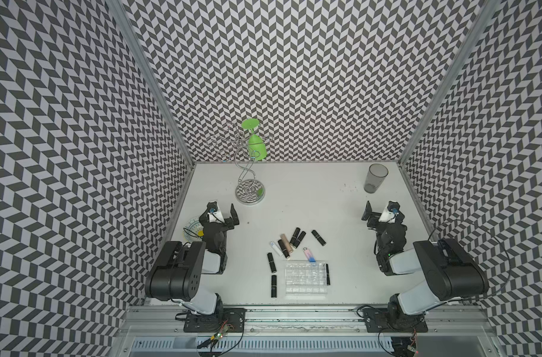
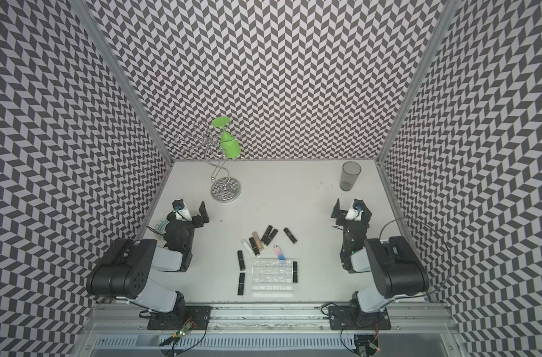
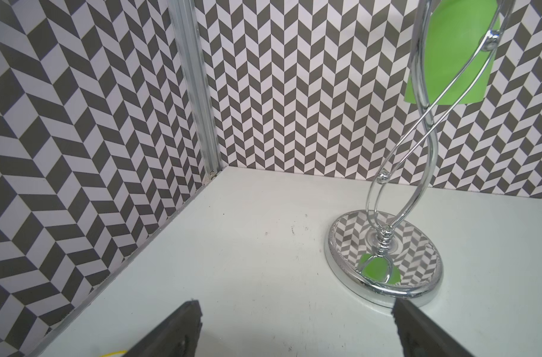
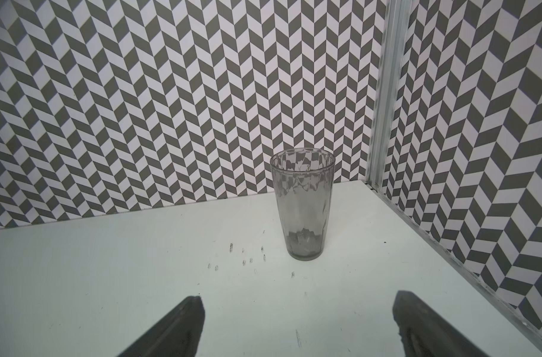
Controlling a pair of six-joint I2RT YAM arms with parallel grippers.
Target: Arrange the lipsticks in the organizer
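The clear organizer (image 1: 306, 278) lies near the table's front edge, and no lipstick shows in its compartments. Several lipsticks are scattered around it: a black one (image 1: 271, 262) and another black lipstick (image 1: 273, 286) on its left, one dark lipstick (image 2: 294, 272) against its right side, and a pink-blue one (image 1: 309, 254) just behind. Farther back is a loose cluster with a tan lipstick (image 2: 257, 240) and a pale one (image 2: 245, 245); a lone black lipstick (image 1: 318, 237) rests to its right. My left gripper and right gripper stand open and empty, well away on either side.
A chrome wine-glass rack with a green wine glass hanging upside down (image 1: 256, 147) stands at the back left. A grey glass (image 4: 304, 205) is at the back right. Beside the left arm sits a partly hidden round item (image 1: 192, 229). The table's middle back is clear.
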